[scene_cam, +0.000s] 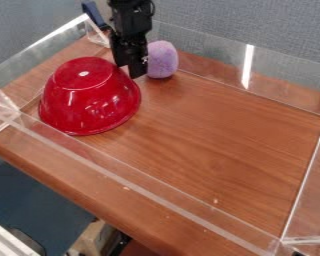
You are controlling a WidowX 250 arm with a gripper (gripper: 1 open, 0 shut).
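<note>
My black gripper point(133, 62) hangs at the back left of the wooden table, just behind the red bowl point(89, 98), which is upside down. A lavender rounded object point(163, 59) stands right beside the gripper, to its right. Whether the fingers are open or shut is hard to tell at this size, and any contact with the lavender object is unclear.
Clear plastic walls point(248, 62) border the wooden table point(216, 150), whose middle and right are free. Below the near left edge, some metal and tan parts point(93, 238) show.
</note>
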